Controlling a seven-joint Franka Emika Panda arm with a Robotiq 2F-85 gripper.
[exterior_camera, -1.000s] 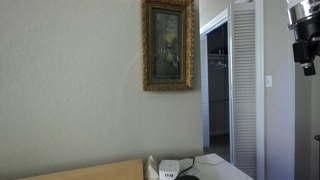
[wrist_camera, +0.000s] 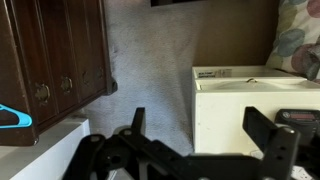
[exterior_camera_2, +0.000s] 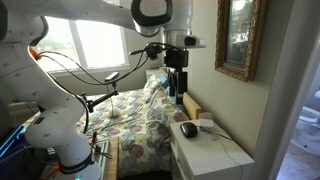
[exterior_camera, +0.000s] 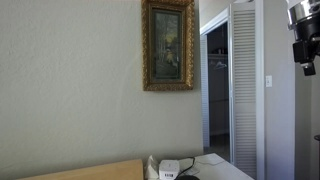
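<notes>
My gripper is open, its dark fingers (wrist_camera: pixel 138 122) spread wide at the bottom of the wrist view with nothing between them. In exterior view 2 the gripper (exterior_camera_2: pixel 177 88) hangs pointing down, above and near the left edge of a white cabinet (exterior_camera_2: pixel 212 160). Only part of the gripper (exterior_camera: pixel 306 52) enters the upper right of exterior view 1. A black rounded object (exterior_camera_2: pixel 189 129) sits on the cabinet top beside a small white box (exterior_camera_2: pixel 206 123). The same white box (exterior_camera: pixel 169 169) shows at the bottom of exterior view 1.
A bed with a patterned cover (exterior_camera_2: pixel 130 125) lies behind the arm. The gold-framed picture (exterior_camera_2: pixel 237 38) hangs on the wall. In the wrist view, a dark wooden cabinet (wrist_camera: pixel 60 55) stands left, and bare grey floor (wrist_camera: pixel 150 60) lies in the middle.
</notes>
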